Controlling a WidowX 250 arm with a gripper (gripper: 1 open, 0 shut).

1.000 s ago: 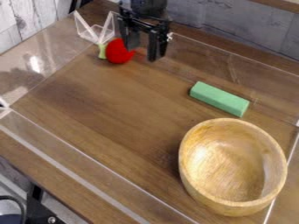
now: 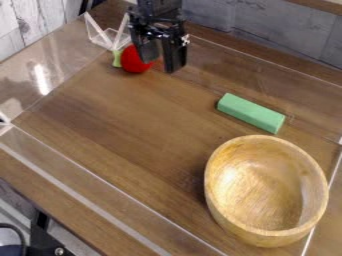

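The black gripper (image 2: 159,50) hangs at the top of the view, over a red round object (image 2: 135,62) that partly shows behind its left finger, with a small green piece at that object's left. Whether the fingers are around the red object or only in front of it, and whether they are open or shut, I cannot tell. A green rectangular block (image 2: 250,113) lies on the right of the wooden table. A large wooden bowl (image 2: 265,188) stands at the lower right.
A white wire-like item (image 2: 107,30) is at the back left, beside the gripper. A grey wall (image 2: 287,45) borders the back. The table's centre and left are clear.
The gripper has shifted left and slightly down since a second ago, now covering more of the red object. The block and bowl are unmoved.
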